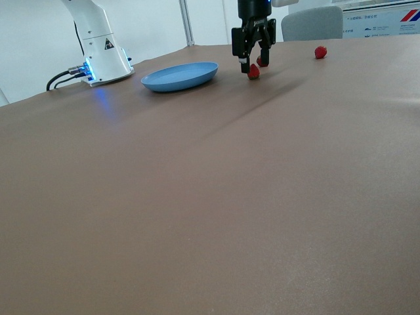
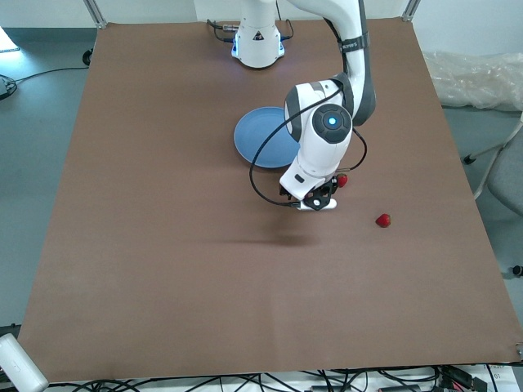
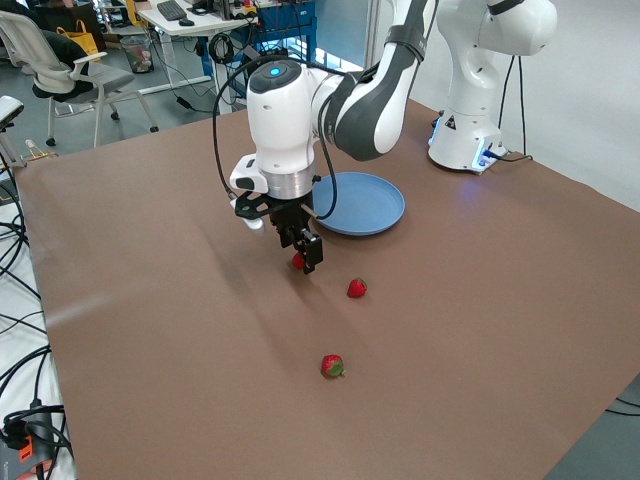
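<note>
A blue plate point(image 2: 257, 131) point(image 1: 179, 77) point(image 3: 370, 205) lies on the brown table. The gripper point(image 1: 254, 56) is lowered just beside it, fingers apart, close above a strawberry point(image 1: 254, 72); whether anything is between the fingers is unclear. Other strawberries lie nearby: one by the gripper point(image 2: 342, 180), one apart on the open table point(image 2: 383, 220) point(image 3: 333, 366). In the right view a strawberry point(image 3: 357, 288) sits right of the gripper and another is partly hidden behind it. The left view hides the fingertips under the arm.
The arm's white base point(image 2: 258, 45) stands at the back of the table. Most of the table surface point(image 2: 204, 278) is bare. Cables point(image 3: 20, 290) run along its edge, and a grey chair point(image 2: 511, 171) stands beside it.
</note>
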